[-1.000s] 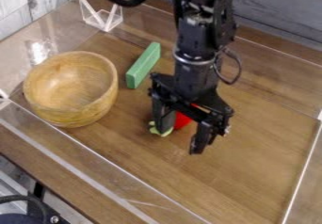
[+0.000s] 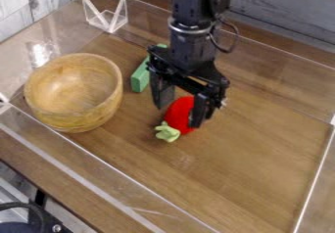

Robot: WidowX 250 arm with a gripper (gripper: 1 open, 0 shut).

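Note:
A black gripper (image 2: pixel 183 90) hangs over the middle of the table, open, its fingers just above and partly over a red object with a pale green top (image 2: pixel 177 121), which looks like a strawberry or similar toy. Whether the fingers touch it cannot be told. A green block (image 2: pixel 141 77) lies behind and left of the gripper, partly hidden by it.
A wooden bowl (image 2: pixel 72 92) stands at the left. A clear plastic piece (image 2: pixel 108 12) is at the back left. The wooden table (image 2: pixel 256 149) is clear at the right and front, with rims along its edges.
The gripper has moved back, away from the front of the table, and now sits over the red object's rear part, hiding more of the green block.

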